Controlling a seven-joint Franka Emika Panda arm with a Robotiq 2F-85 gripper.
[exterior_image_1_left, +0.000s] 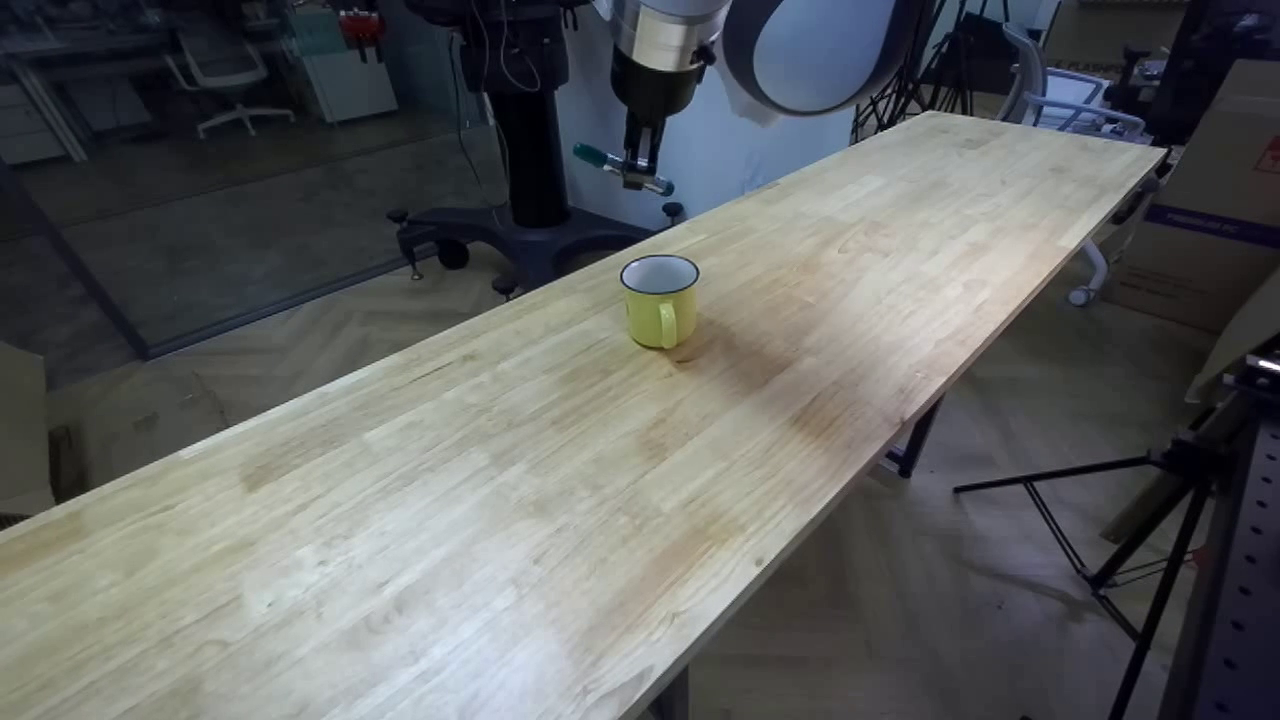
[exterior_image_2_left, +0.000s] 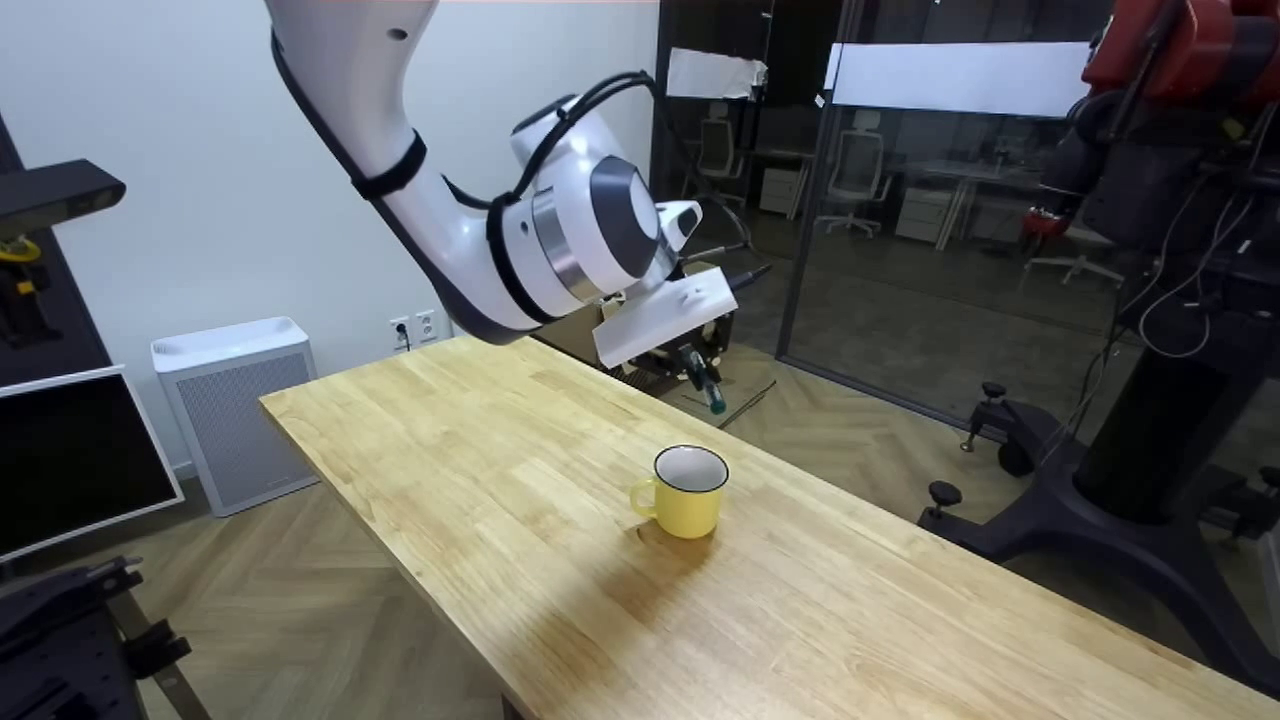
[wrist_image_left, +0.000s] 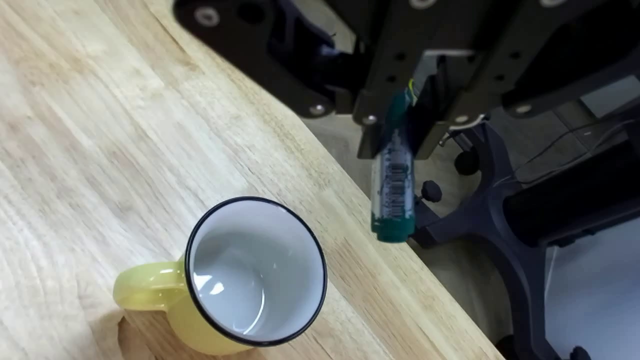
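Observation:
A yellow mug (exterior_image_1_left: 649, 320) with a dark rim and white inside stands upright on the wooden table. In the wrist view the mug (wrist_image_left: 207, 333) looks empty, its handle pointing left. My gripper (exterior_image_1_left: 641, 178) is shut on a green-and-white marker, held in the air clear of the mug. Seen from the wrist, the marker (wrist_image_left: 393, 186) sticks out past the fingers (wrist_image_left: 429, 141), its green end towards the camera. The marker (exterior_image_2_left: 707, 384) hangs above and behind the mug (exterior_image_2_left: 689, 510) in exterior view 2, tilted.
The table top (exterior_image_1_left: 480, 480) is bare apart from the mug. Its edge (wrist_image_left: 354, 183) passes close beside the mug. Beyond it, a black wheeled stand (exterior_image_2_left: 1128, 528) stands on the floor.

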